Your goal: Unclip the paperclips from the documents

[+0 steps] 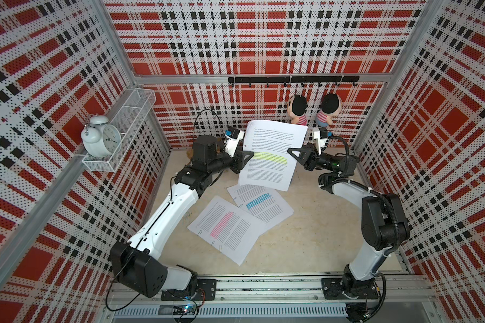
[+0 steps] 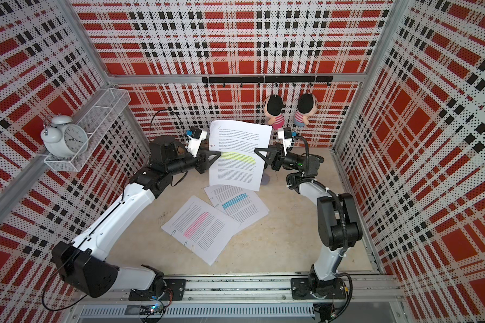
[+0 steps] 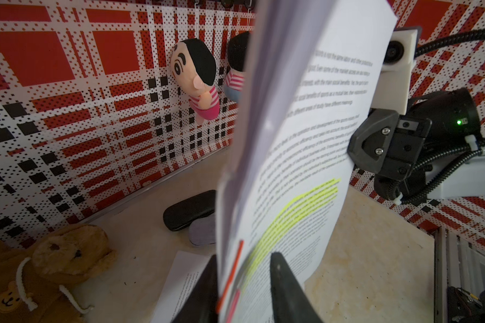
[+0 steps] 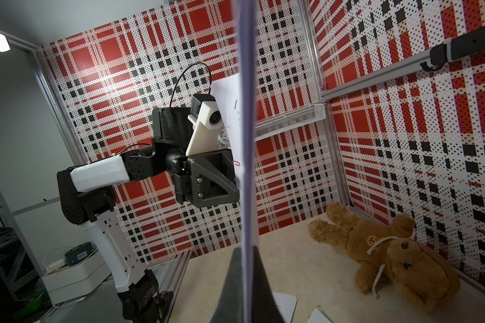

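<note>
A stack of white sheets with a yellow highlight (image 1: 269,157) is held upright above the table. My right gripper is shut on its right edge; the thin pages run between the fingers. At the opposite edge, my left gripper has its fingers apart, one on each side of the pages, blurred. A red paperclip (image 3: 230,275) sits on that edge between them; a dark clip (image 2: 212,145) is higher up. Below lie a blue-highlighted document (image 1: 266,207) and a pink-highlighted document (image 1: 229,228), with clips (image 1: 220,247) along the latter's edges.
A teddy bear lies at the back left. Near the back wall are a black case (image 3: 191,209) and a grey one (image 3: 203,230). An alarm clock (image 1: 99,137) stands on a wire shelf at left. The right side of the table is clear.
</note>
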